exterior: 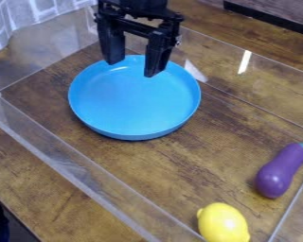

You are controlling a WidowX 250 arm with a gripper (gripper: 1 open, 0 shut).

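My black gripper (135, 52) hangs over the back part of a round blue plate (132, 106), its two fingers pointing down and spread apart, with nothing visible between them. A purple eggplant (280, 170) lies at the right, and a yellow lemon (222, 222) lies near the front edge at lower right.
The wooden surface (167, 175) is clear around the plate's front and right. Clear panels or strips run along the left and lower left and at the far right edge.
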